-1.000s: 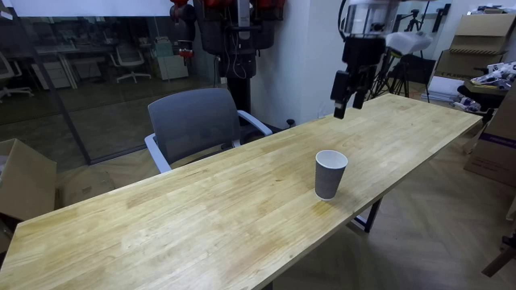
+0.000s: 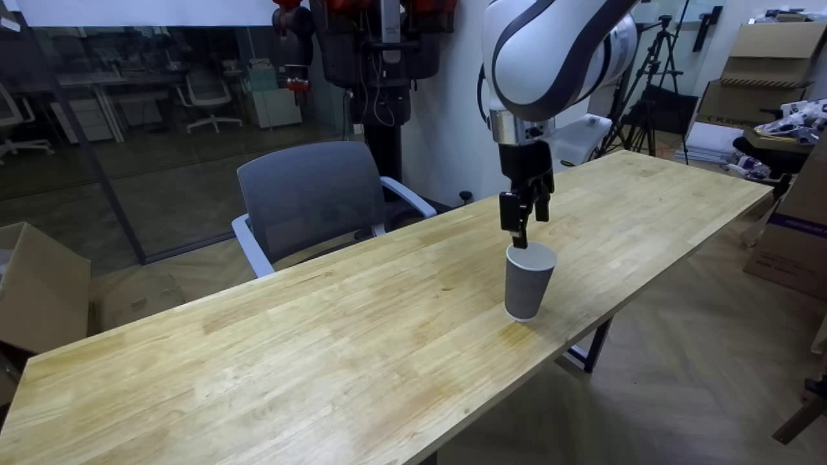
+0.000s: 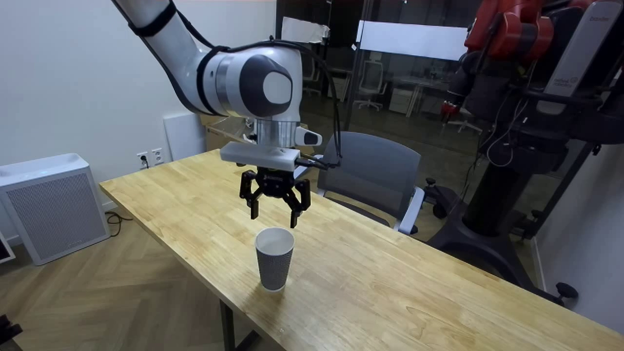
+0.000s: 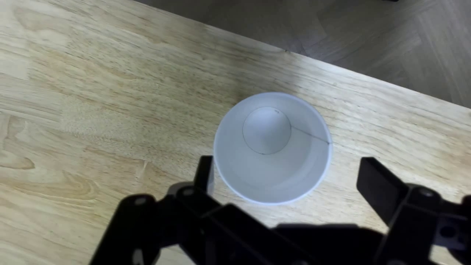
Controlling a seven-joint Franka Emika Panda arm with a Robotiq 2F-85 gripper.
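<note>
A grey ribbed paper cup [image 2: 528, 287] with a white rim stands upright on the wooden table [image 2: 310, 341], close to its long edge. Its inside is empty in the wrist view, where the cup [image 4: 272, 148] lies slightly beyond the fingertips. My gripper [image 3: 273, 217] hangs pointing down just above the cup [image 3: 273, 260], its fingers spread apart. Nothing is held between them. In the wrist view the gripper has its left finger near the cup's rim and its right finger well clear of it.
The tabletop is otherwise clear. A grey office chair [image 2: 314, 197] stands against the table's other long side. Behind it is a red and black robot [image 3: 515, 87], away from the table. Cardboard boxes [image 2: 795, 225] sit on the floor to the right.
My gripper has come down and toward the cup, from higher and farther back to just above its rim. The cup has not moved.
</note>
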